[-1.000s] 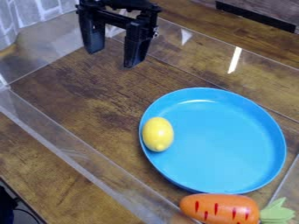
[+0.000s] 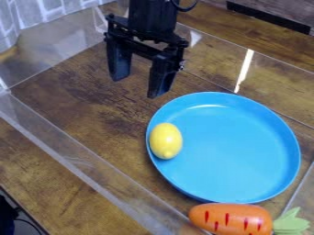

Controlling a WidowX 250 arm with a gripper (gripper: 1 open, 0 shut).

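Note:
The black robot gripper point(image 2: 139, 72) hangs over the wooden table at the upper middle of the view, open, with nothing between its two fingers. Below it and to the right, a yellow egg-shaped object point(image 2: 164, 141) rests inside a round blue plate point(image 2: 240, 151), near the plate's left side. The gripper is apart from both.
An orange toy carrot point(image 2: 229, 218) with green leaves lies at the bottom right, by the plate's near edge. Clear low walls point(image 2: 81, 160) border the work area. The left half of the wooden surface point(image 2: 73, 101) is clear.
The gripper has come down in the view, toward the plate, from its place higher up at the back. The egg, plate and carrot have not moved.

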